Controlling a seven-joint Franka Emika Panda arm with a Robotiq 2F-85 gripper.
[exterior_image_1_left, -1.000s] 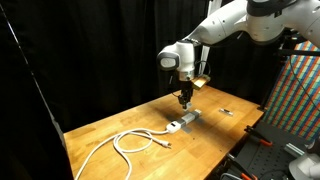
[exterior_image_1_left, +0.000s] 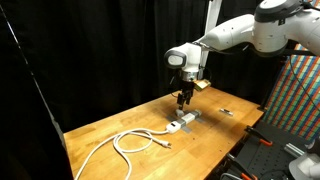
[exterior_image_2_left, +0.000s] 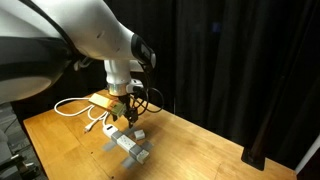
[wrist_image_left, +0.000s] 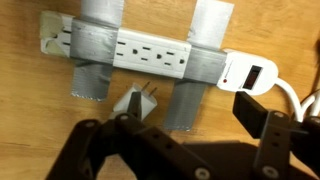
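Note:
A white power strip (wrist_image_left: 155, 52) is held down on the wooden table by grey tape, its row of sockets facing up in the wrist view. Beside it lies a small white plug adapter (wrist_image_left: 133, 101), its two prongs pointing toward the strip. My gripper hangs over this spot with its fingers spread apart and nothing visible between them. The left finger (wrist_image_left: 122, 132) overlaps the adapter's lower edge, so I cannot tell whether they touch. In exterior view 1 the gripper (exterior_image_1_left: 183, 104) is low, just behind the strip (exterior_image_1_left: 184, 122).
A white cable (exterior_image_1_left: 122, 140) loops from the strip across the left of the table and ends in a plug (exterior_image_1_left: 163, 143). Small light items (exterior_image_1_left: 226, 112) lie to the right. Black curtains stand behind. Bare tabletop stretches in front.
The fingers look farther apart in exterior view 1. A white piece that showed right beneath the gripper now appears slightly lower and to the left. The arm has shifted only a little.

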